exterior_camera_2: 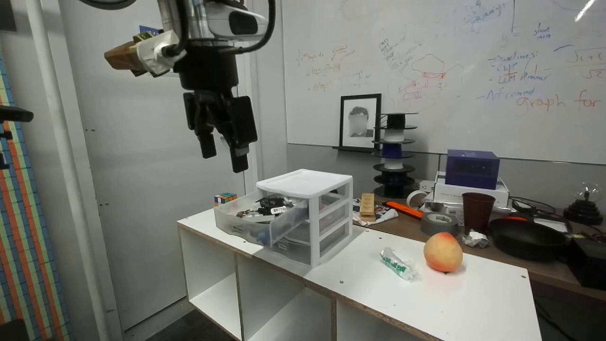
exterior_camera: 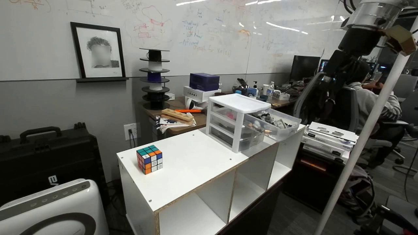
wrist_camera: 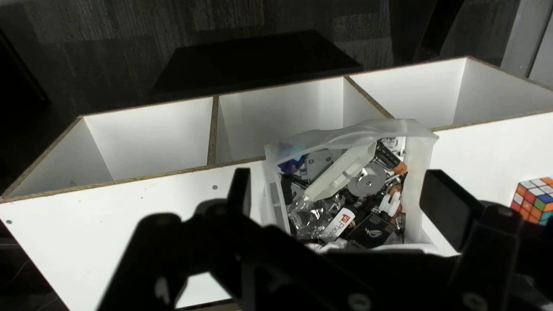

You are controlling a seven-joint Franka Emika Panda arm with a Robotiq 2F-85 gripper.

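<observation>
A white plastic drawer unit [exterior_camera: 241, 102] stands on the white shelf, its top drawer [exterior_camera: 286, 124] pulled out and full of small odds and ends. In the wrist view that drawer, with batteries, a grey disc [wrist_camera: 367, 180] and plastic bits, lies below and between my fingers. My gripper [exterior_camera_2: 224, 162] hangs open in the air above the drawer, nothing between its fingers. A Rubik's cube [exterior_camera: 149, 159] sits on the shelf top, apart from the drawer. On the other end of the shelf lie a peach [exterior_camera_2: 443, 252] and a crumpled green-and-white wrapper [exterior_camera_2: 398, 264].
The white shelf [exterior_camera: 196, 164] has open compartments along its front. Behind it, a desk holds a black pan [exterior_camera_2: 528, 237], a brown cup [exterior_camera_2: 477, 211], tape and boxes. A pale upright pole [exterior_camera: 358, 148] stands near the arm. Shelf top between cube and drawers is bare.
</observation>
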